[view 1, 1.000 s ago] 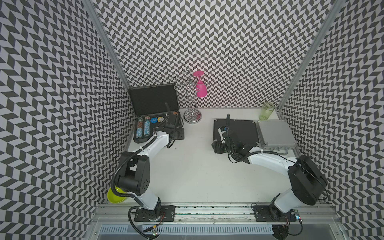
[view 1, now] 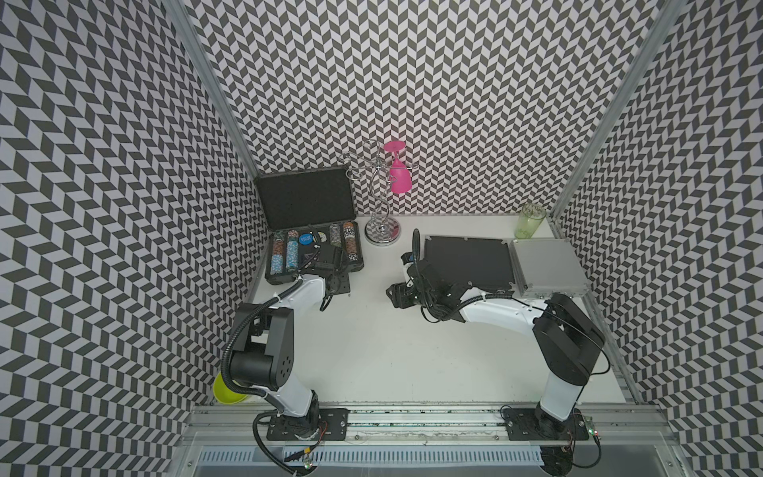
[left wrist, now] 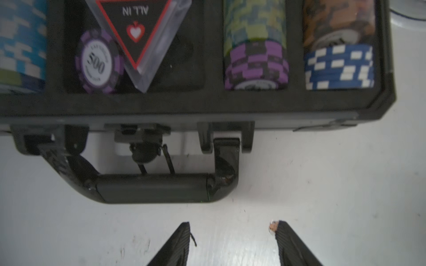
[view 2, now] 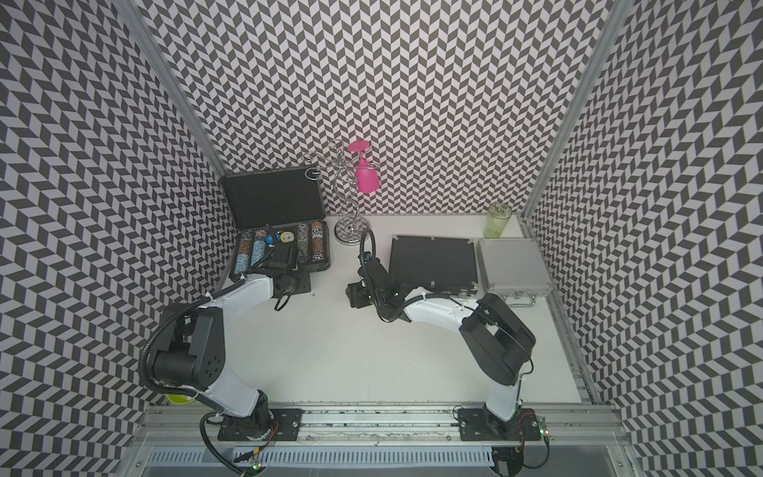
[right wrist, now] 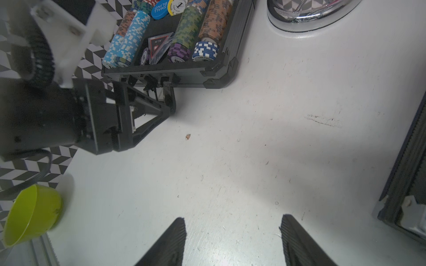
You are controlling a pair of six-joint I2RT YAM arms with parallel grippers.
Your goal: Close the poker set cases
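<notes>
At the back left a black poker case (view 1: 349, 266) stands open, its dark lid (view 1: 306, 198) leaning upright behind rows of chips (left wrist: 257, 62). My left gripper is open and empty, over the table just in front of the case's folded-out handle (left wrist: 153, 188), not touching it. My right gripper is also open, over bare table between the cases, with nothing between its fingers. To the right lies a flat black panel (view 1: 469, 260) beside a silver case (view 1: 550, 266); whether the two are joined I cannot tell.
A chrome stand (view 1: 382, 230) with a pink cup (view 1: 399, 176) stands just to the right of the open case. A green glass (view 1: 528, 221) is at the back right. A lime bowl (right wrist: 33, 212) sits at the front left. Mid-table is clear.
My left gripper swung left along the case front. The right arm moved left from the black panel. The case lid has not moved.
</notes>
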